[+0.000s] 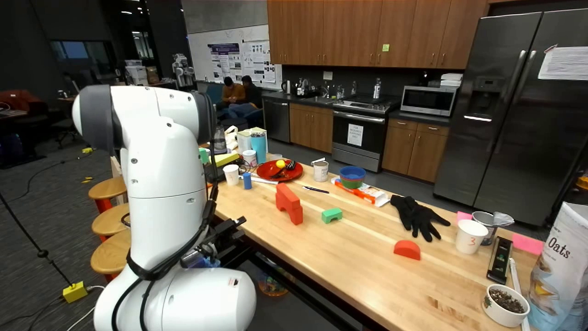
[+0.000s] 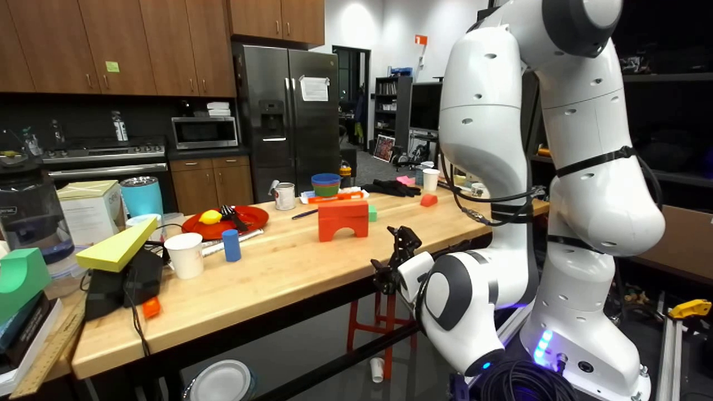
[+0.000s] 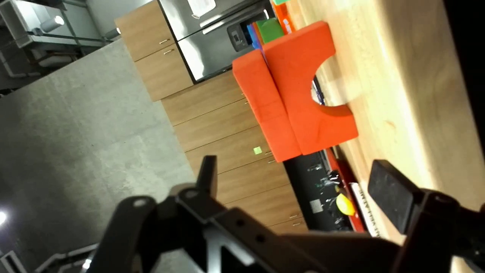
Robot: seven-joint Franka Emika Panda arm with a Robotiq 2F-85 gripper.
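In the wrist view my gripper is open, its two dark fingers far apart, and I see nothing held between them. Beyond them stands a red arch block (image 3: 309, 98) with a flat red block (image 3: 268, 109) against its top. Exterior view 2 has the gripper (image 2: 392, 259) off the table's front edge, low and apart from the red arch block (image 2: 342, 226). A green block (image 1: 331, 215) sits to the right of the red stack in exterior view 1, and a red half-round block (image 1: 407, 250) lies farther right.
A red plate (image 1: 270, 170), a white cup (image 1: 231, 174) and a blue cylinder (image 1: 247, 181) stand on the far left part of the table. Black gloves (image 1: 421, 218) and an oats bag (image 1: 559, 270) lie to the right. The table's front middle (image 1: 353, 265) is clear.
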